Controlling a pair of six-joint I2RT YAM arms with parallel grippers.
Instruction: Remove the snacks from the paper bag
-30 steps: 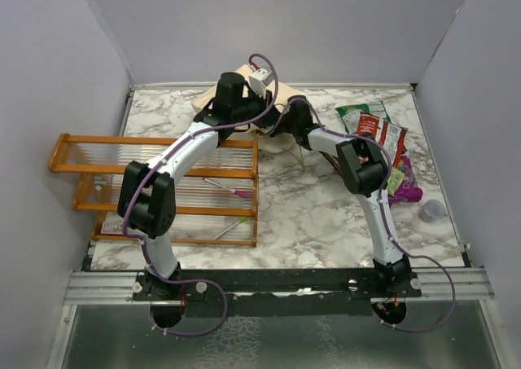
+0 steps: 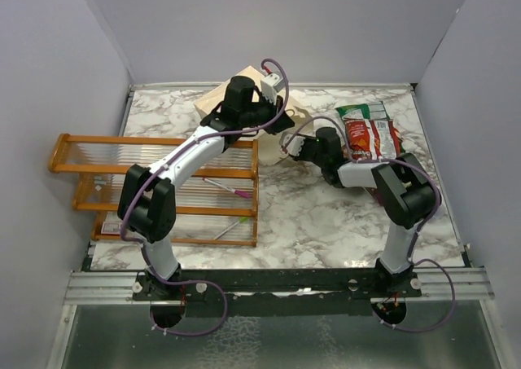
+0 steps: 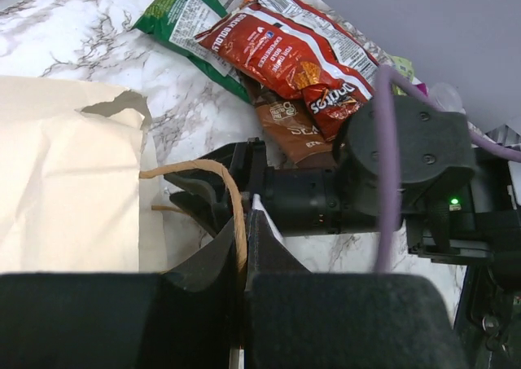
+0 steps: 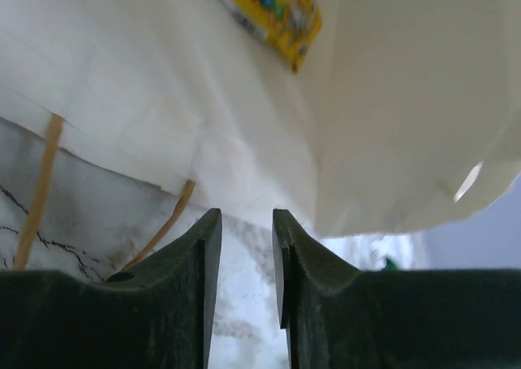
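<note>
The cream paper bag (image 2: 212, 100) lies behind the shelf rack, with my left gripper (image 2: 281, 120) over its right end, shut at its brown twisted handle (image 3: 203, 164). My right gripper (image 2: 293, 151) is at the bag's mouth, its fingertips (image 4: 208, 232) slightly apart and nothing visible between them. In the right wrist view a yellow packet (image 4: 277, 19) lies inside the bag, partly out of frame. A green packet (image 3: 179, 27), red Doritos bags (image 3: 289, 55) and a brown packet (image 3: 289, 125) lie outside the bag at the right.
A wooden rack with clear shelves (image 2: 167, 235) fills the left of the table. The marble surface (image 2: 326, 230) in the front middle is clear. The right arm covers part of the snack pile.
My right gripper has moved toward the front of the table, down from the back of the bag's mouth. The left gripper has shifted slightly right and toward the front.
</note>
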